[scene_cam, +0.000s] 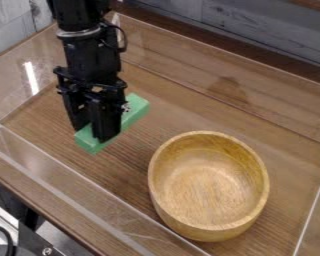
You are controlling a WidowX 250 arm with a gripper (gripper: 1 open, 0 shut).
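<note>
My black gripper (101,108) is low over the wooden table at the centre left, shut on a green rectangular object (123,128), which it partly covers. The green object is just left of a round tan wooden bowl (207,183), which is empty. Whether the object touches the table is hard to tell.
The table (230,70) is bare toward the back and right. Pale edges border it at the left and the right. A dark cable lies at the bottom left corner.
</note>
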